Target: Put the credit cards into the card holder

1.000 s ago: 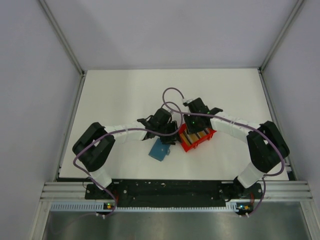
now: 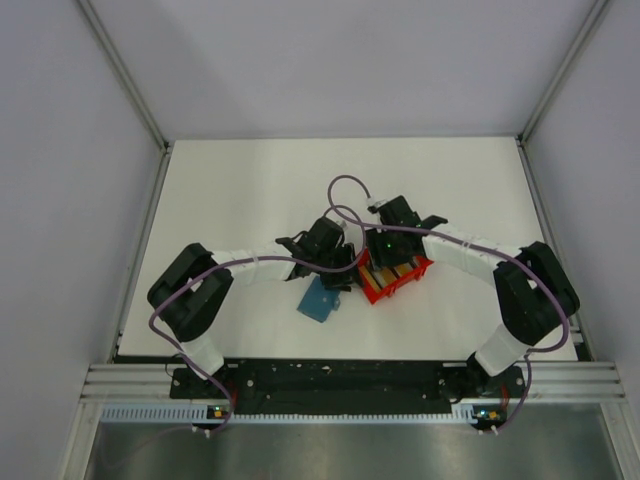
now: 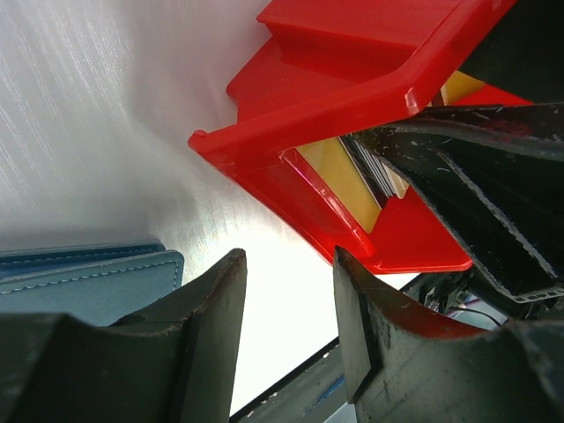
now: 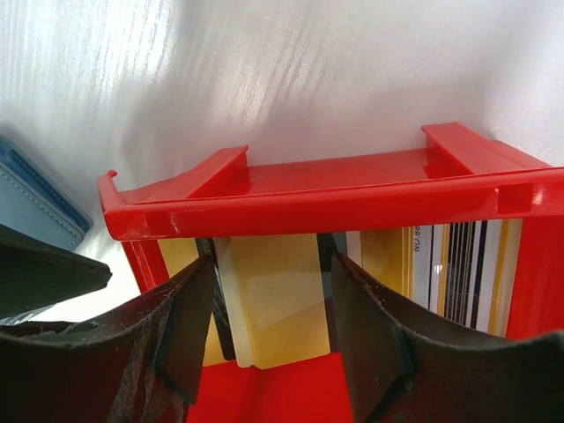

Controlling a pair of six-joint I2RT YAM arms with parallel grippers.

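Note:
A red rack [image 2: 371,286] holds a row of upright cards, with the yellow faces of some showing. My right gripper is open at the rack, its fingers either side of a yellow-faced card [image 4: 280,300]; whether they touch it I cannot tell. The blue-grey card holder [image 2: 318,299] lies flat on the table left of the rack. Its stitched edge [image 3: 132,273] shows at lower left in the left wrist view. Above the table, between holder and rack, my left gripper is part open with nothing between its fingers.
More cards [image 4: 458,269] stand at the rack's right side in the right wrist view. Both grippers are close together near the rack's left end. The white table [image 2: 240,180] is clear at the back and sides.
The right gripper has barely moved, its fingers still at the cards in the rack. The left arm is almost still. Rack and holder have not visibly moved.

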